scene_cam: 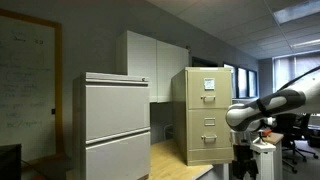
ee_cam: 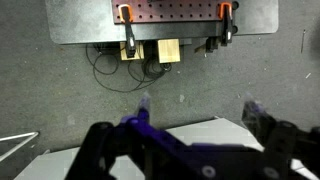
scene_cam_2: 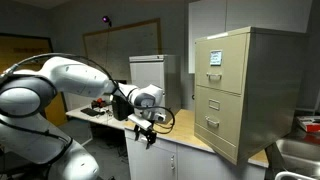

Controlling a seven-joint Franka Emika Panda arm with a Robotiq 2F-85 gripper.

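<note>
My gripper hangs over grey floor in the wrist view, its dark fingers spread wide. Nothing shows between them. In exterior view 1 the white arm (scene_cam: pixel 286 101) reaches in from the right, with the gripper (scene_cam: pixel 244 167) pointing down near the lower edge. Exterior view 2 shows the gripper (scene_cam_2: pixel 144 138) hanging in front of the white counter front (scene_cam_2: pixel 185 158). A tan filing cabinet (scene_cam_2: pixel 223 86) stands on the counter to its right, drawers closed. Farther back is a grey cabinet (scene_cam_2: pixel 155 73), also closed.
A perforated metal plate (ee_cam: pixel 180 12) with orange-handled clamps (ee_cam: pixel 226 20) lies along the top of the wrist view. Black cables (ee_cam: pixel 118 80) hang below it. A sink (scene_cam_2: pixel 300 155) sits at the right in exterior view 2. Wood worktop (scene_cam: pixel 170 162) lies bare between the cabinets.
</note>
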